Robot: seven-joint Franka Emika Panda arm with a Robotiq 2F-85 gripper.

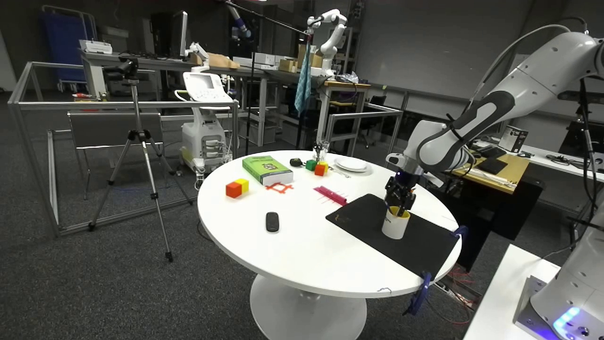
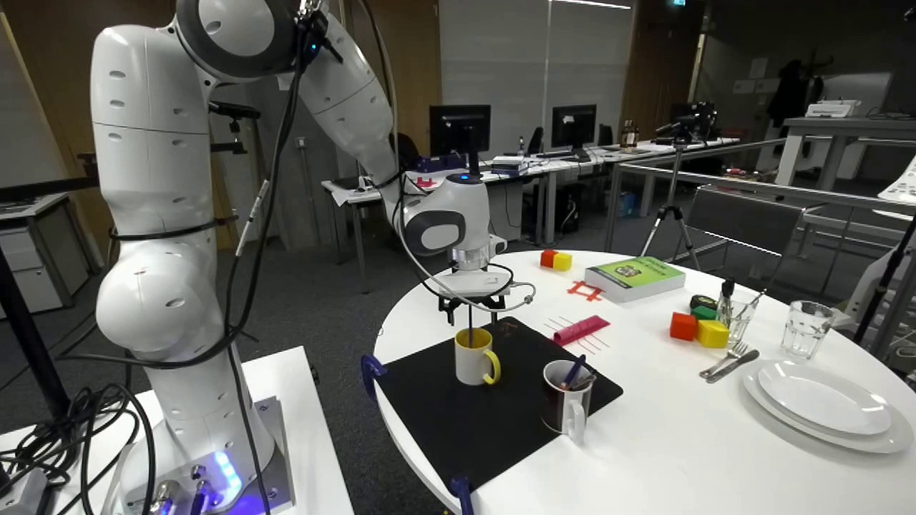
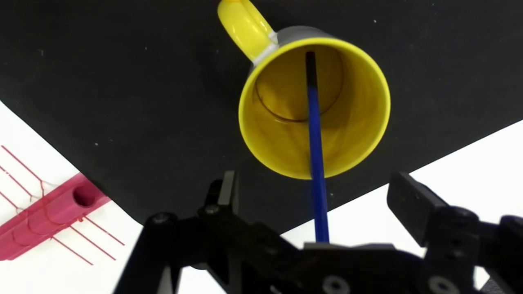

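A white mug with a yellow inside and handle (image 2: pixel 473 364) stands upright on the black mat (image 2: pixel 421 412). In the wrist view a slim blue pen with a black end (image 3: pixel 316 137) leans in this mug (image 3: pixel 255 142), its black end down inside and its blue end rising past the rim towards me. My gripper is open above the mug's edge; the pen's upper part passes between the spread fingers, with a gap on both sides. From exterior view 1 the gripper (image 1: pixel 399 198) hangs right over the mug (image 1: pixel 394 226), partly covering its opening.
A second mug (image 2: pixel 555 400) holding pens stands on the mat's other side. Nearby lies a pink holder (image 2: pixel 581 330). Farther off are coloured blocks (image 2: pixel 683 327), a green book (image 2: pixel 635 276), plates (image 2: pixel 824 399) and a glass (image 2: pixel 805 330). Blue clamps (image 2: pixel 371 374) grip the table edge.
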